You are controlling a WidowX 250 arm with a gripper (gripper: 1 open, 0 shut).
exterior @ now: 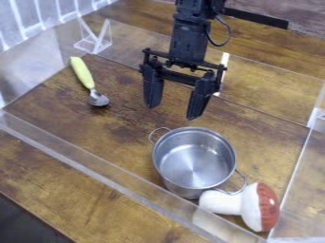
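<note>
The black gripper (177, 95) hangs open above the wooden table, behind a steel pot (193, 161), with nothing visible between its fingers. The pot sits near the front right, with wire handles at its sides. A white toy mushroom with a red cap (258, 206) lies beside the pot at the lower right. A spoon with a pale yellow handle (83, 73) lies at the left, its metal head toward the viewer.
Clear plastic walls border the wooden work area (89, 142) on several sides. The table's middle left is bare. A thin white strip stands behind the gripper on the right.
</note>
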